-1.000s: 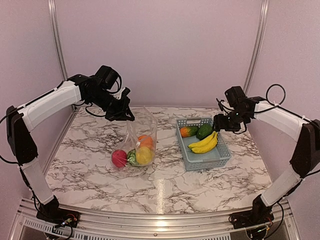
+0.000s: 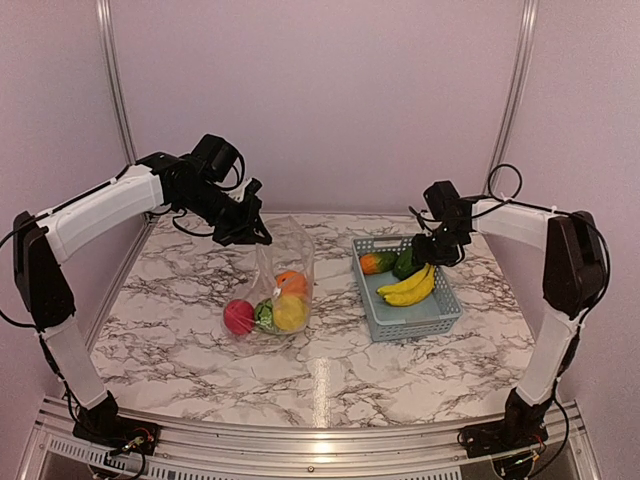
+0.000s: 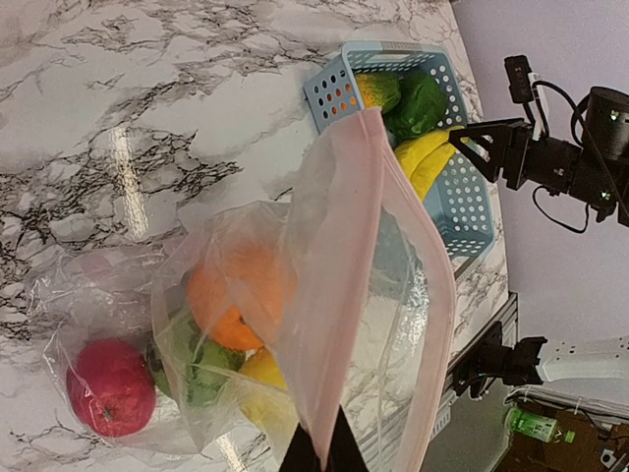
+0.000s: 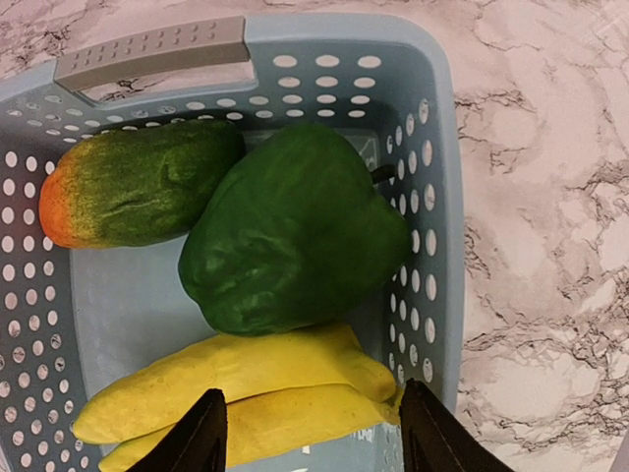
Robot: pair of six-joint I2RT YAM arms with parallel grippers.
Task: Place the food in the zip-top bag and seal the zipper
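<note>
My left gripper is shut on the rim of the clear zip top bag point(image 3: 334, 236), whose pink-edged mouth gapes upward. Inside the bag lie a red fruit point(image 2: 239, 317), an orange item point(image 2: 291, 283), a green item point(image 2: 264, 315) and a yellow one point(image 2: 289, 312). To the right, a blue-grey basket point(image 2: 395, 330) contains bananas point(image 4: 265, 393), a green pepper point(image 4: 295, 231) and a papaya-like fruit point(image 4: 142, 184). Over the basket's right side, at the bananas' stem end, my right gripper is part open; its fingers stand apart and grip nothing.
Bare marble table point(image 2: 340, 370) lies in front of the bag and basket, with a narrow clear strip between them. The basket's raised wall point(image 4: 447, 246) runs close beside the right gripper. A wall closes off the back.
My right gripper has moved left, from beyond the basket's right edge to over the bananas' stem end. The left arm and the bag have barely shifted; the food in the basket looks unmoved.
</note>
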